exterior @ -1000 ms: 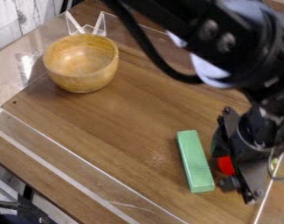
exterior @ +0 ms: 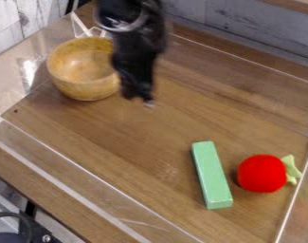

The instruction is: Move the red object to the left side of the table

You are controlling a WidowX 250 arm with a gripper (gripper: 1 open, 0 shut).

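The red object (exterior: pixel 262 174), round like a tomato with a green stem, rests on the wooden table (exterior: pixel 131 152) near the right edge. My gripper (exterior: pixel 145 99) is a dark, motion-blurred shape over the upper middle of the table, just right of the wooden bowl. No red shows at its fingers, and a wide stretch of bare table separates it from the red object. Blur hides how its two fingers stand.
A green block (exterior: pixel 210 176) lies just left of the red object. The wooden bowl (exterior: pixel 81 87) stands at the upper left, partly behind the arm. The table's middle and lower left are clear.
My gripper closed its fingers at the red object but missed it and came away empty. From around the red object, my gripper has swung up and left to beside the bowl, blurring as it moves. The red object, now uncovered, remains at the right; block and bowl have not moved.
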